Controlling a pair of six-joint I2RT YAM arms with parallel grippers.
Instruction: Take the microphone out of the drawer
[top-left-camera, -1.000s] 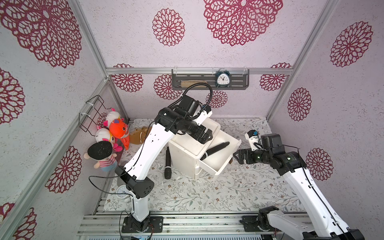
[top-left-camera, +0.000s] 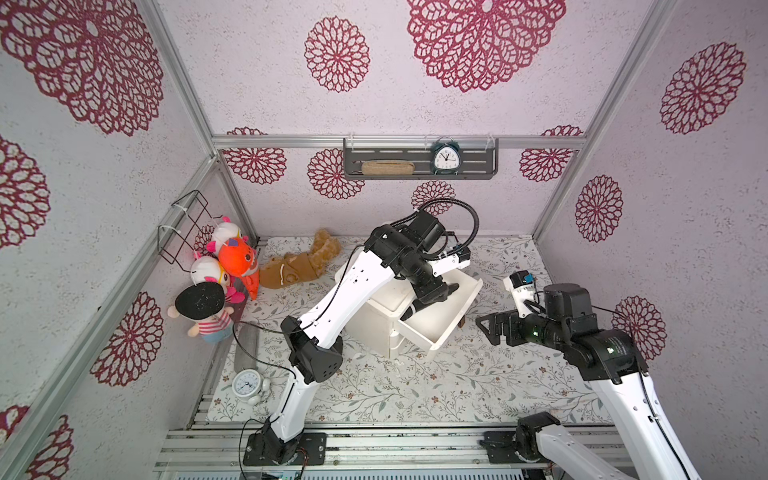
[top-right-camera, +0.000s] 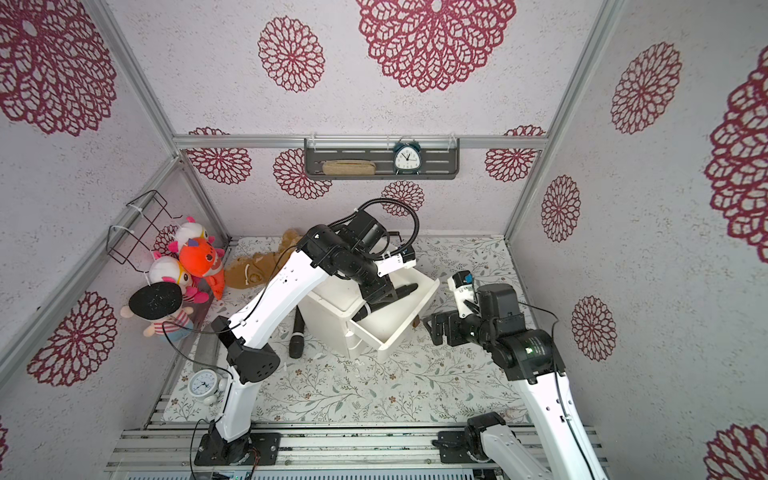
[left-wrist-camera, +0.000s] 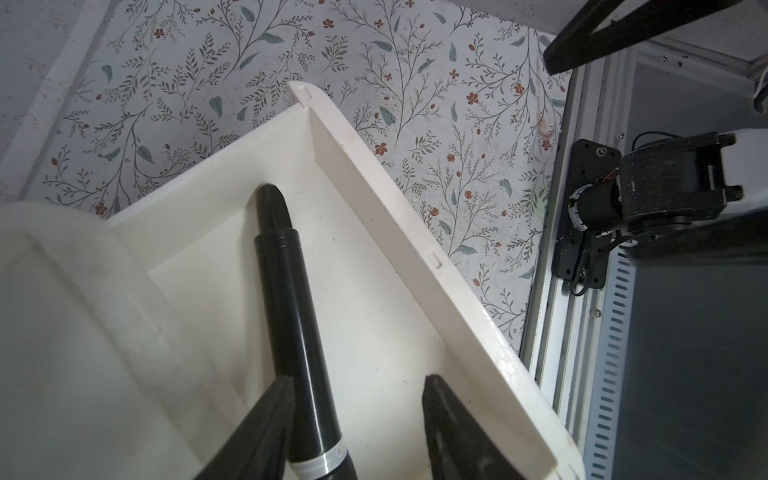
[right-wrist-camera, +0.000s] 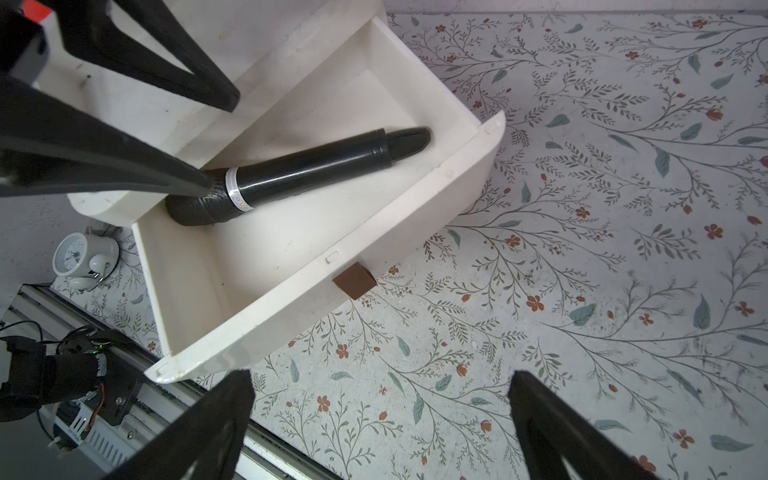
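Inside the pulled-out white drawer (right-wrist-camera: 320, 232) lies a black microphone (right-wrist-camera: 320, 168) with a white band, slanting across its floor. My left gripper is over the drawer with its fingers part open; in the left wrist view the microphone (left-wrist-camera: 296, 320) passes behind the left finger (left-wrist-camera: 260, 436), and no grip on it shows. From the right wrist view, the left gripper's dark fingers (right-wrist-camera: 104, 148) hang at the microphone's banded end, one tip overlapping it in the picture. To the right of the drawer, my right gripper stands open and empty above the table.
A second black microphone (top-right-camera: 297, 336) lies on the table left of the white cabinet (top-right-camera: 324, 324). Plush toys (top-left-camera: 238, 257), a brown plush (top-left-camera: 292, 268) and a white clock (top-left-camera: 247, 385) occupy the left side. The front right of the table is clear.
My left gripper has moved right and slightly down in the top left view, from over the cabinet top to over the drawer. The right arm has shifted slightly right and down, away from it.
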